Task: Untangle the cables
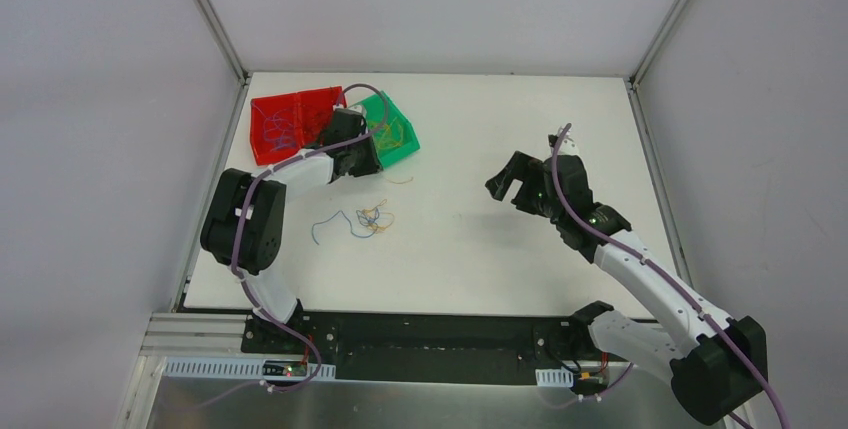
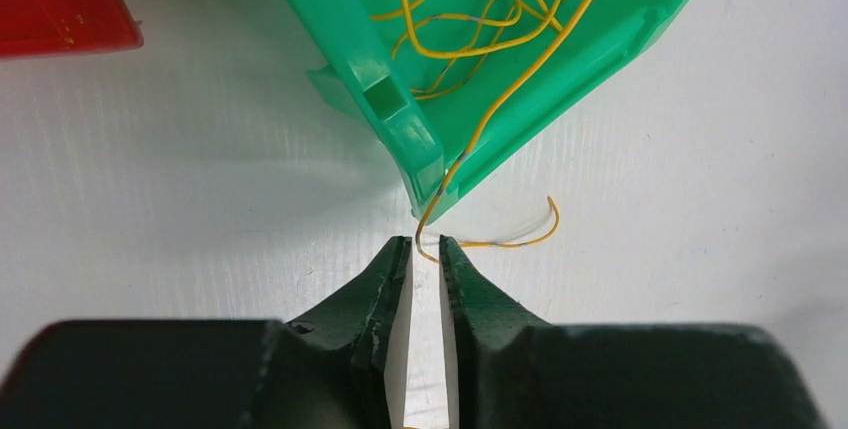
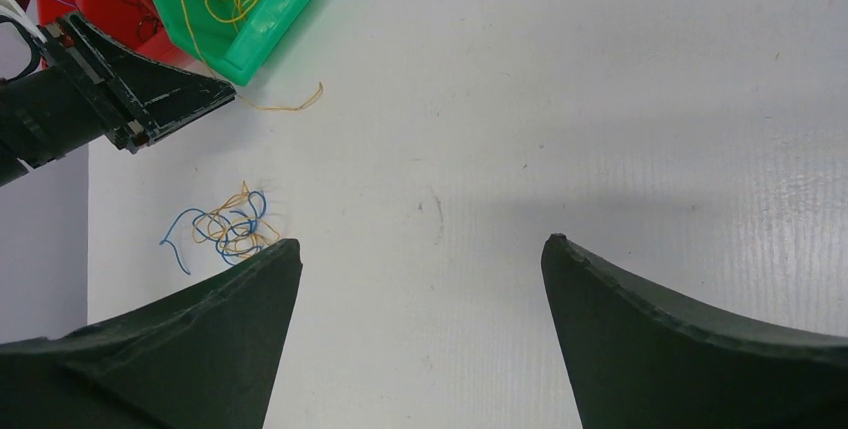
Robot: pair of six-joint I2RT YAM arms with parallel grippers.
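Observation:
My left gripper is slightly open at the front corner of the green bin (image 2: 355, 54). A yellow cable (image 2: 500, 99) hangs over that corner, passing at or just beyond its fingertips, with its end curled on the table; whether it lies between them is unclear. A tangle of blue and yellow cable (image 1: 372, 219) lies on the table in front, a blue end trailing left. My right gripper (image 1: 512, 175) stands open over the right side of the table, away from the cables.
A red bin (image 1: 278, 127) holding cables stands left of the green bin, which holds more yellow cable. The middle and right of the table (image 1: 470, 259) are mostly clear. Walls border the table at the sides and back.

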